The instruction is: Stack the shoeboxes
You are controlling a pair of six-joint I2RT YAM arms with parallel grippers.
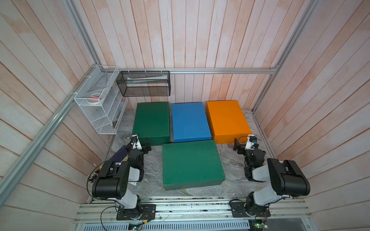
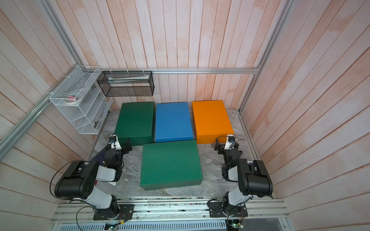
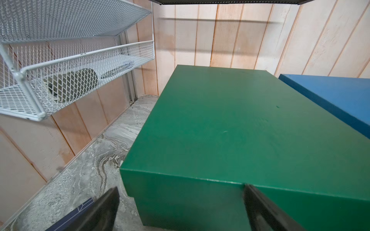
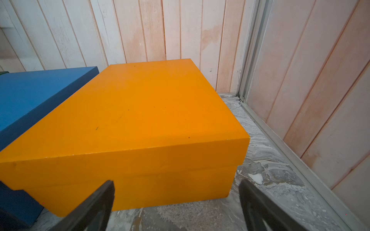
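Note:
Four shoeboxes lie flat and separate on the floor: a green one (image 1: 151, 121) at back left, a blue one (image 1: 190, 119) in the middle, an orange one (image 1: 227, 119) at back right, and another green one (image 1: 192, 163) crosswise in front. My left gripper faces the near side of the back green box, fingers apart, nothing between them. My right gripper faces the orange box's near side, likewise open and empty.
A white wire shelf (image 1: 96, 100) hangs on the left wall, a black mesh basket (image 1: 143, 90) on the back wall. Bare marble floor (image 1: 235, 173) shows either side of the front box. A dark blue object lies by the left arm.

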